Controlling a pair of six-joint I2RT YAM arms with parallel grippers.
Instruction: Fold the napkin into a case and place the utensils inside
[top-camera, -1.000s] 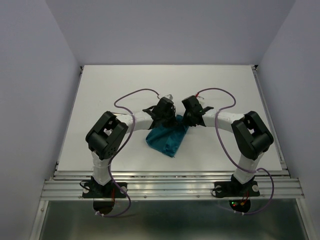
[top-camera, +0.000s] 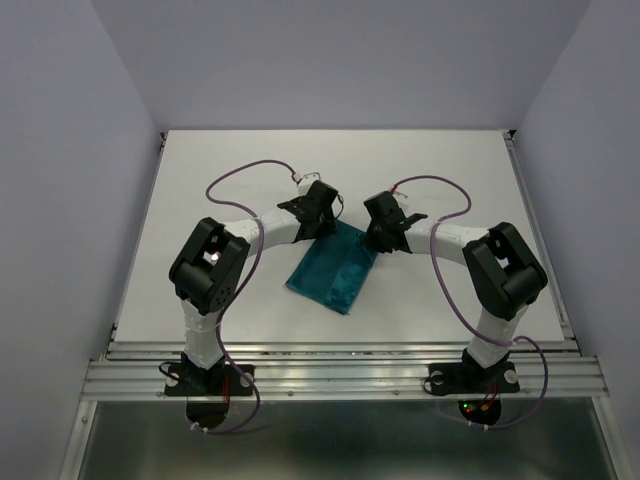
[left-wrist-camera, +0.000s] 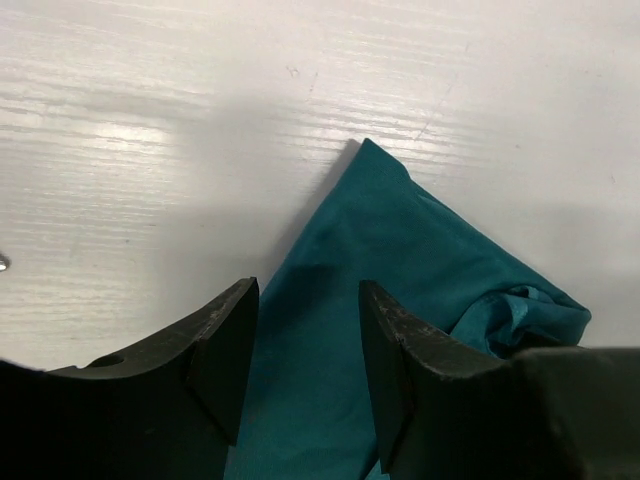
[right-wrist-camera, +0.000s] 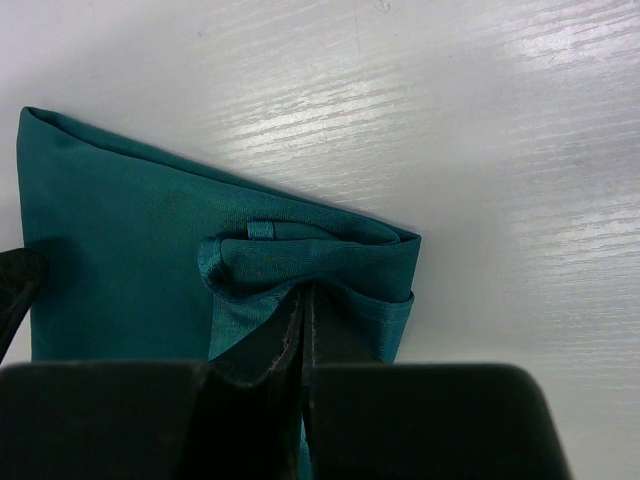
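Observation:
The teal napkin (top-camera: 322, 268) lies on the table at an angle, with its right part folded over as a strip. My left gripper is open above the napkin's far left corner, nothing between its fingers. That corner (left-wrist-camera: 372, 165) lies smooth in the left wrist view. At the far end of the folded strip (right-wrist-camera: 320, 262), my right gripper is shut, its fingertips against the bunched cloth. Whether cloth is caught between them is hidden. A small shiny metal tip (left-wrist-camera: 4, 262) shows at the left wrist view's left edge; the rest of it is out of frame.
White tabletop (top-camera: 420, 160) is bare behind the napkin and at the front right. Both grippers are over the napkin's far edge. The left arm (top-camera: 262, 229) covers part of the table's left side.
My left gripper has moved left and slightly back, away from the right one. The napkin's left and far part, bunched before, now lies flatter and wider. My right arm has stayed still.

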